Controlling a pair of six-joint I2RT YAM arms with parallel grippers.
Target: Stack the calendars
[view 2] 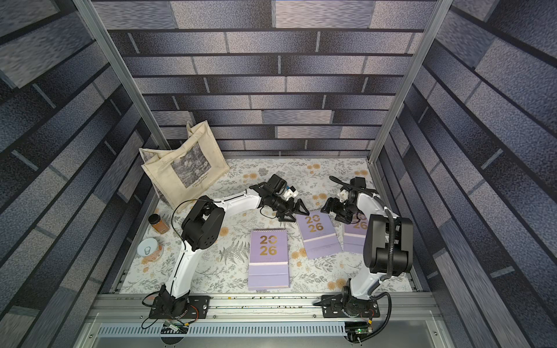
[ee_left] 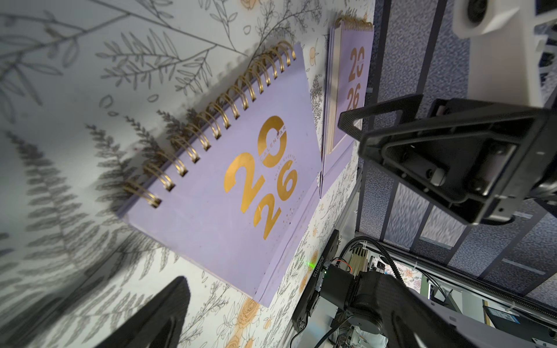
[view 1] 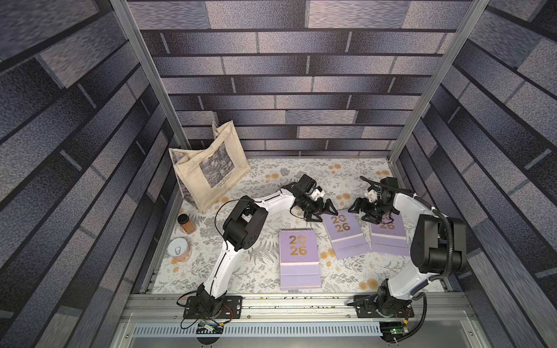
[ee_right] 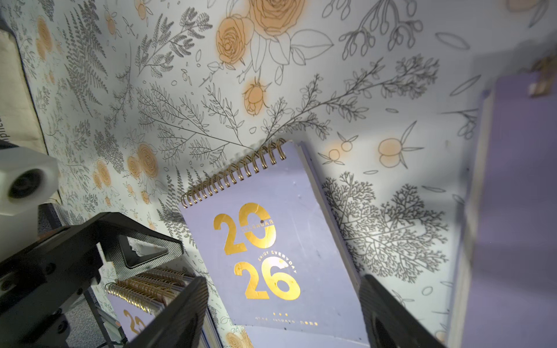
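Observation:
Lilac spiral-bound 2026 calendars lie face up in three places. The left pile is straight; several bindings show one above another in it in the right wrist view. A tilted middle calendar lies to its right, touching neither neighbour's cover. The right calendar is partly covered by my right arm. My left gripper is open at the middle calendar's top left corner. My right gripper, also open, hovers near that calendar's top right corner. Nothing sits between either pair of fingers.
A canvas bag stands at the back left. A small brown-capped jar and a light-lidded container stand by the left edge. The two grippers are close together. Free table lies behind the calendars.

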